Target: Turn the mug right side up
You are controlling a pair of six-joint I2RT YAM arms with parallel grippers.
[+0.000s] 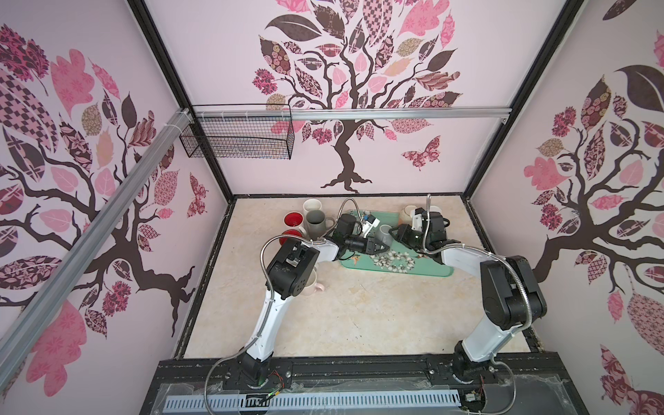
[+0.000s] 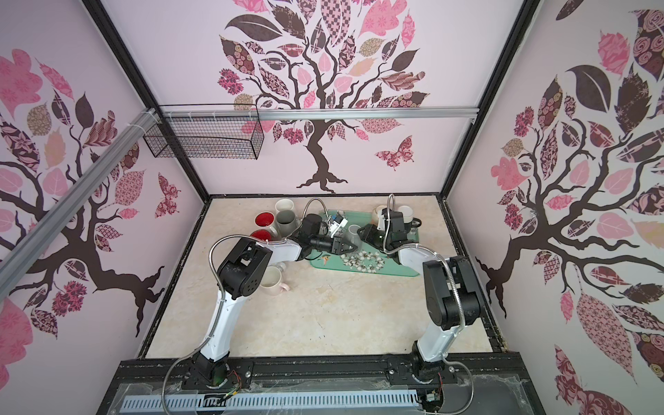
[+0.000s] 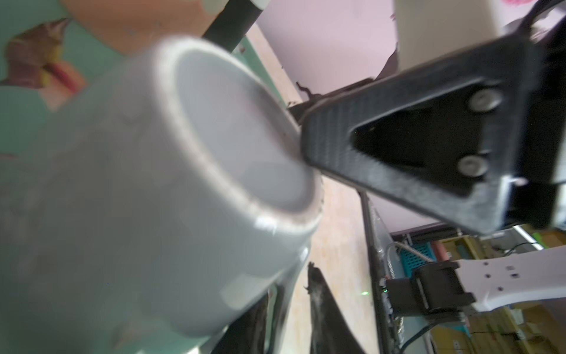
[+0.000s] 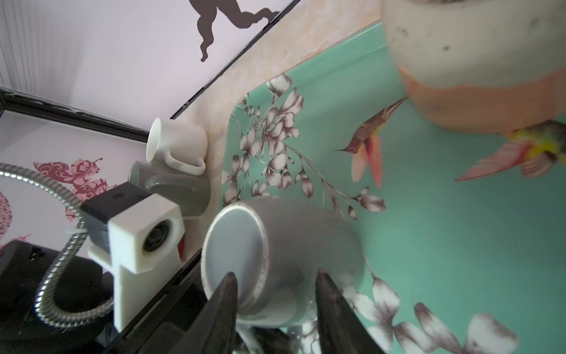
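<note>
The grey mug (image 4: 300,253) is upside down on the green tray (image 4: 448,236), its pale-ringed base facing up. It fills much of the left wrist view, where its handle (image 3: 289,280) shows low beside my left fingers. My left gripper (image 1: 379,247) is at the mug's front, its fingertips apart near the handle; contact there is unclear. My right gripper is part open, with the mug's body behind and between its fingertips. In the left wrist view, a black right finger (image 3: 330,138) overlaps the edge of the base.
A cream and peach mug (image 4: 483,70) occupies the tray's top right in the right wrist view. Red mugs (image 2: 264,220) and a dark grey one (image 2: 285,222) crowd the table's left. A cream mug (image 2: 274,279) stands in front of the left arm. The table's front middle is clear.
</note>
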